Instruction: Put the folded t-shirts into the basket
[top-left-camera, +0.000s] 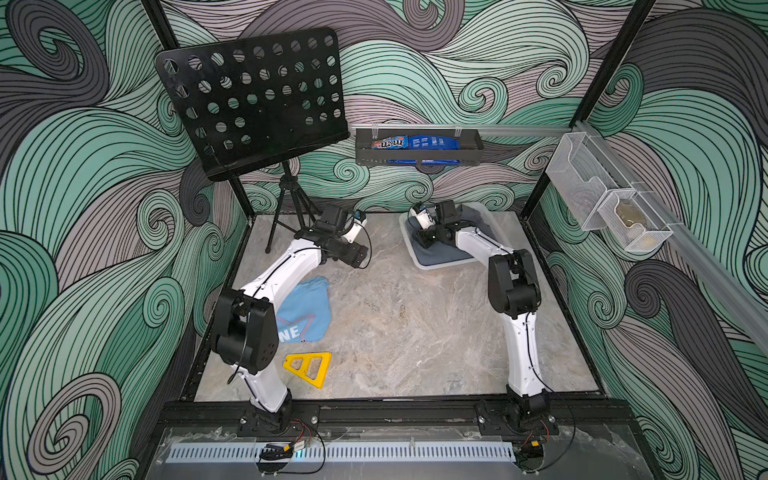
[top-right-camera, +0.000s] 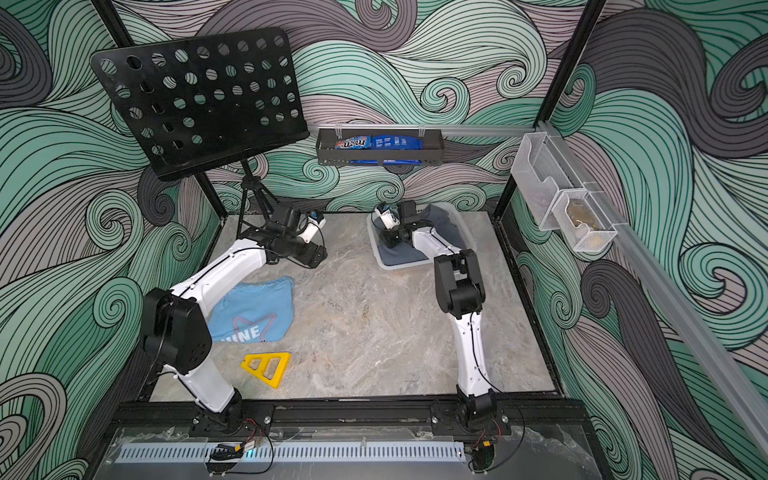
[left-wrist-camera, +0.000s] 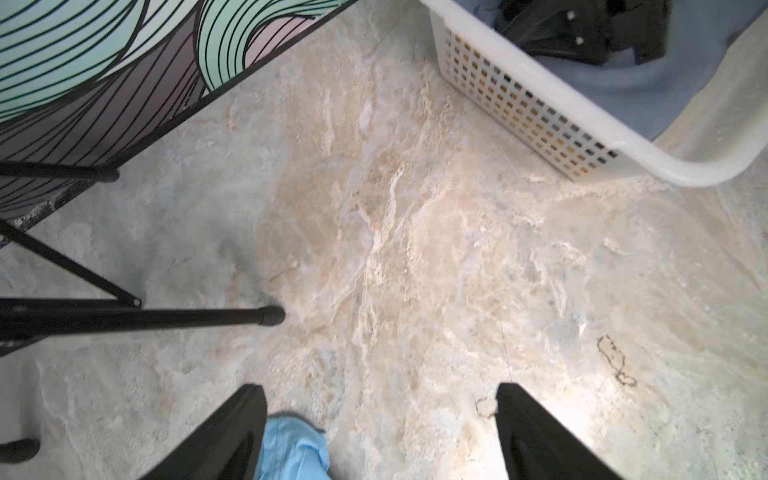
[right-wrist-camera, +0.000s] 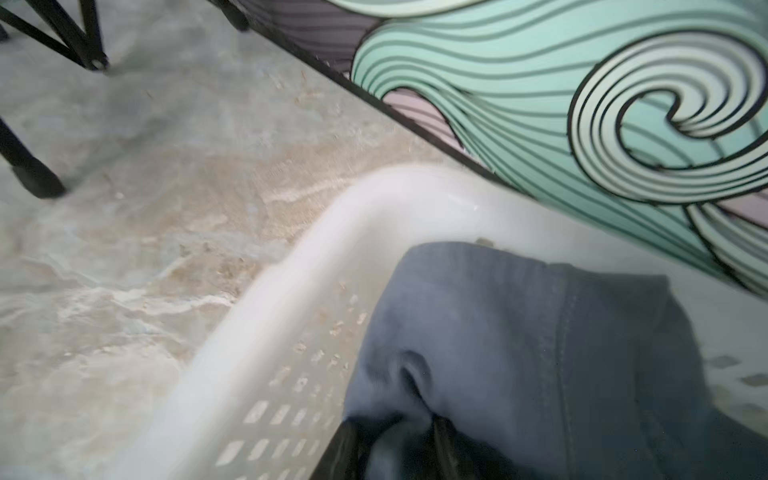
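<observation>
A white basket at the back right holds a dark grey-blue folded t-shirt. My right gripper is down inside its left part, shut on the grey-blue t-shirt, with cloth bunched between the fingers. A light blue t-shirt with printed lettering lies at the left of the table, partly under my left arm. My left gripper hangs above the table between the blue t-shirt and the basket, open with nothing between its fingers.
A black music stand rises at the back left, its tripod legs on the table. A yellow triangular piece lies at the front left. The middle and front right of the table are clear. Racks hang on the back and right walls.
</observation>
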